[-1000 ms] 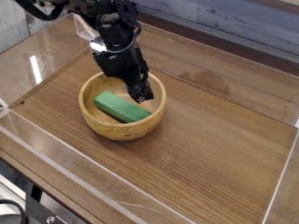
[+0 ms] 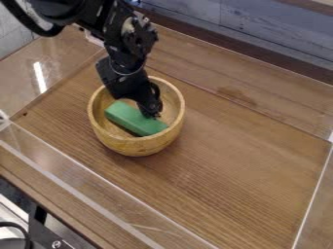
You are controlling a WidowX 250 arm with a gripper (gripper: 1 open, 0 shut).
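Note:
A yellow round bowl [image 2: 136, 145] stands on the wooden table, left of centre in the camera view. A green block [image 2: 132, 121] lies inside it. The black gripper [image 2: 130, 97] hangs over the back part of the bowl, low at the block's far end. Its fingertips are dark and hard to make out; nothing is seen held between them.
The wooden table [image 2: 240, 156] is clear to the right and in front of the bowl. A blue-grey plank wall [image 2: 247, 29] runs along the back. A strip edge and some cables are at the lower left.
The gripper and arm have shifted a little left and down over the bowl. The bowl and green block are nearly where they were.

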